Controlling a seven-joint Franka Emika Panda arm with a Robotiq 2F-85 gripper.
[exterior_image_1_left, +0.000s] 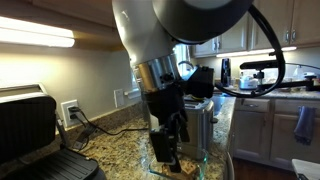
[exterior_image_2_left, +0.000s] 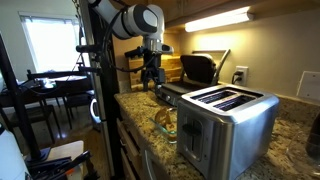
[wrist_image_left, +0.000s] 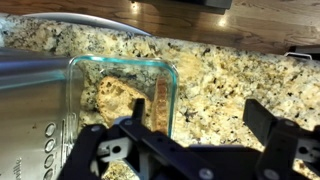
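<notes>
My gripper hangs open above the counter, nothing between its fingers; bare granite shows through the gap in the wrist view. A clear glass dish (wrist_image_left: 172, 88) lies below and to the left of that gap, partly covered by the left finger (wrist_image_left: 137, 132). Inside the dish are a bread slice (wrist_image_left: 116, 97) and a second brown piece of bread (wrist_image_left: 160, 106) near its right wall. Beside the dish stands a silver toaster (exterior_image_2_left: 228, 128); its top slots look empty in exterior view 2.
A black open grill (exterior_image_1_left: 32, 125) stands on the counter near the wall. A power cord runs from the wall outlet (exterior_image_1_left: 71, 111) across the counter. Bare granite (wrist_image_left: 215, 75) lies to the right of the dish, and the counter edge is close by.
</notes>
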